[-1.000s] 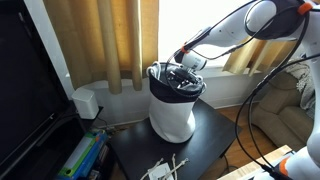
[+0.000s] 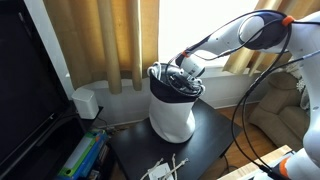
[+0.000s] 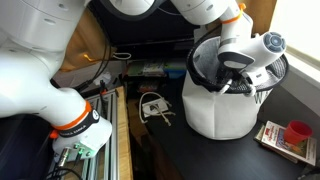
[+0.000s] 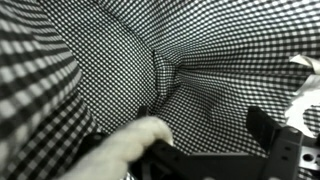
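A tall white basket (image 2: 172,121) stands on the dark table, its mouth lined with black-and-white checked cloth (image 3: 205,58). My gripper reaches down into that mouth; basket and arm partly hide it in both exterior views. Up close in the wrist view, the checked lining (image 4: 195,60) fills most of the background. The gripper is open there, with dark fingers (image 4: 268,128) set wide apart and only lining seen between them. A thick white rope-like strand (image 4: 120,148) crosses close to the lens at lower left. Another white piece (image 4: 305,98) shows at the right edge.
On the table (image 3: 190,157) beside the basket lies a white cord-like item (image 3: 155,107). A red cup (image 3: 297,132) sits on books (image 3: 277,141) at the other side. Curtains (image 2: 105,45) hang behind, and a white box (image 2: 86,103) stands left. The front table area has white cord-like pieces on it.
The arm's upper links have come lower and slightly towards the basket. The basket and the things on the table look unmoved.
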